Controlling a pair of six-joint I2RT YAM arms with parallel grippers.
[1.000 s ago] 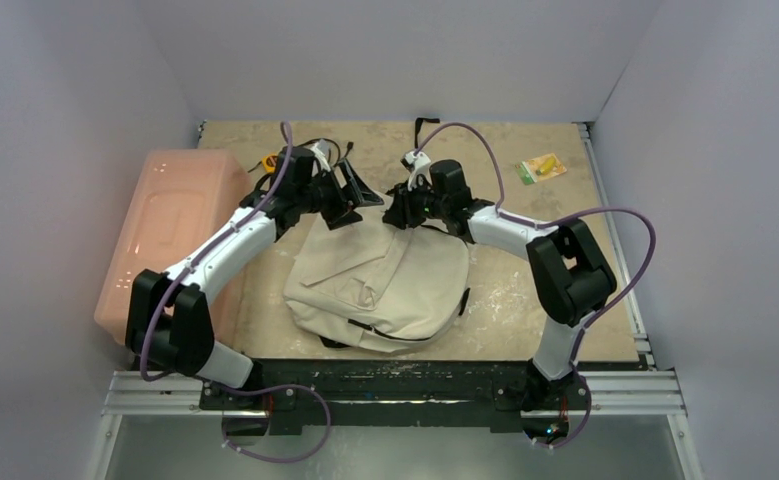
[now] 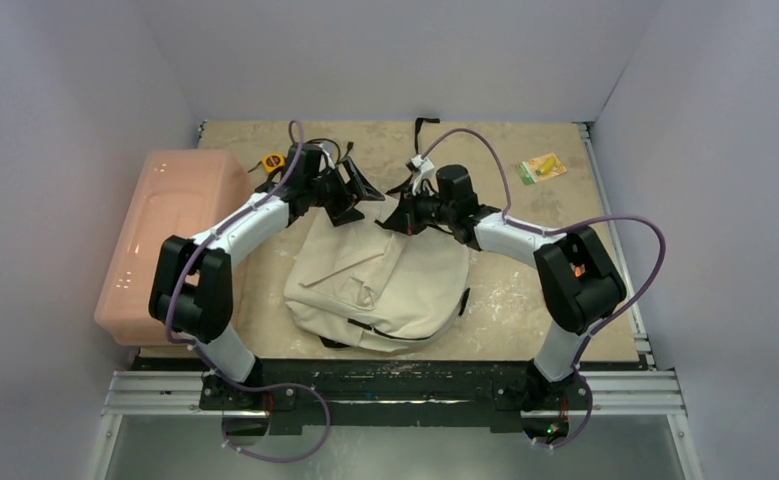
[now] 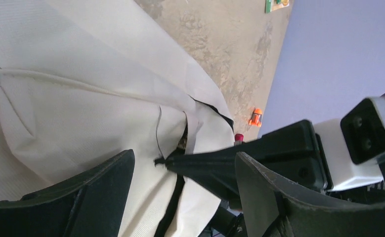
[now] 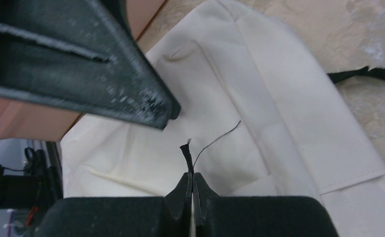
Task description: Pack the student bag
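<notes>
A white cloth bag [image 2: 345, 290] with black zips lies flat on the table. My left gripper [image 2: 355, 204] stands open over its upper part; in the left wrist view its wide fingers frame the bag and my other gripper. My right gripper [image 2: 395, 222] is shut at the bag's upper middle, its tips [image 4: 192, 177] on a short black zip pull [image 4: 186, 153] with a thin thread beside it. Whether the pull sits between the tips or just beyond them is hard to tell.
A pink bin [image 2: 165, 240] fills the left side. A yellow tape measure [image 2: 271, 163] and cables lie at the back, a small colourful packet [image 2: 540, 168] at the back right. An orange item [image 3: 256, 117] lies to the right. The table's right part is mostly clear.
My right gripper has moved slightly right and toward the front. The left arm's body has shifted a little, its gripper staying over the bag's upper part.
</notes>
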